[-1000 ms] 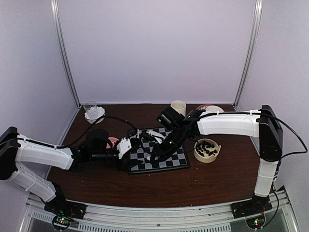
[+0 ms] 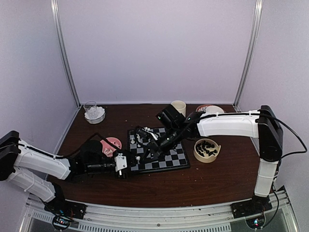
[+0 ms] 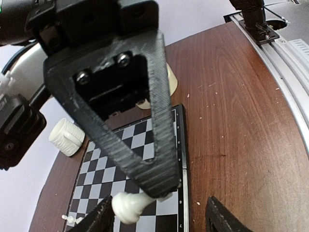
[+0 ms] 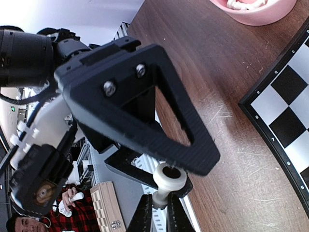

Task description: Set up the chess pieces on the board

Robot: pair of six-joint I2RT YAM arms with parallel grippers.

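A white chess piece is held in my right gripper over the front left of the chessboard (image 2: 169, 159); it also shows large in the left wrist view (image 3: 128, 208). My left gripper faces it from the left, its fingers apart just behind and below the piece, part open. A few white pieces (image 3: 72, 220) stand on the board. Black pieces lie in a beige bowl (image 2: 206, 150) to the right, white pieces in a pink bowl (image 4: 256, 14).
A white mug (image 2: 178, 106) stands behind the board, a white container with a glass (image 2: 95, 114) at the back left. The front of the table (image 2: 145, 188) is clear.
My left gripper has drawn back to the left, uncovering more of the pink bowl. The right arm has shifted slightly left.
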